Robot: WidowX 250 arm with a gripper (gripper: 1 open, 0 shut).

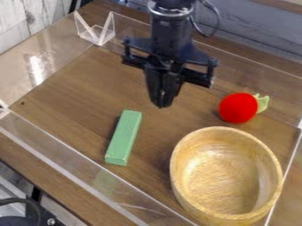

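Note:
My dark gripper (163,84) hangs at the upper middle of the view, above the wooden board, with its fingers pointing down; whether they are apart or together is hard to tell. A green block (123,137) lies on the board below and left of it. A red round object with a green top (238,108) sits to the right. A large pale wooden bowl (225,177) stands at the lower right.
The wooden board (65,106) is clear on the left. Clear plastic walls edge it at left and front. A small transparent holder (94,26) is at the back left.

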